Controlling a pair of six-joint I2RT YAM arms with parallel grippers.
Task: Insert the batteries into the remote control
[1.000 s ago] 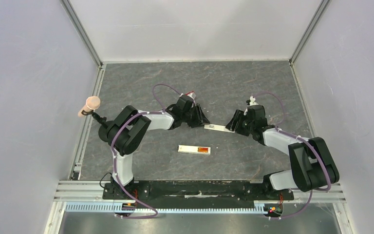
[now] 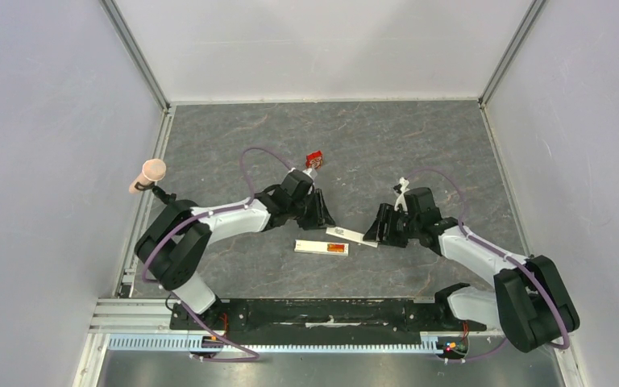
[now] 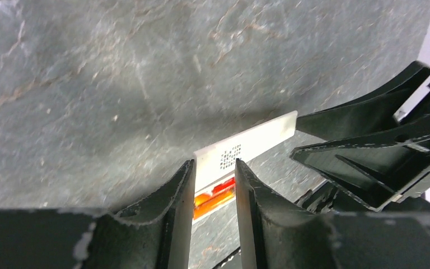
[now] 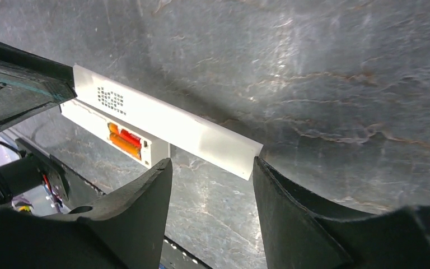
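The white remote (image 2: 314, 248) lies on the grey table with its compartment open, showing red and orange batteries (image 4: 124, 140). Just beyond it is the white back cover (image 2: 351, 235), with a dotted patch. My left gripper is shut on one end of the cover. At the cover's other end, my right gripper stands open around that end, its fingers apart; whether they touch the cover is unclear.
A small red packet (image 2: 313, 159) lies farther back, behind the left gripper. Apart from a black stand with a pale pinkish top at the left edge, the rest of the tabletop (image 2: 403, 137) is clear, bounded by pale walls.
Both grippers and the cover have moved toward the front and slightly left, closer to the remote, which has stayed in place.
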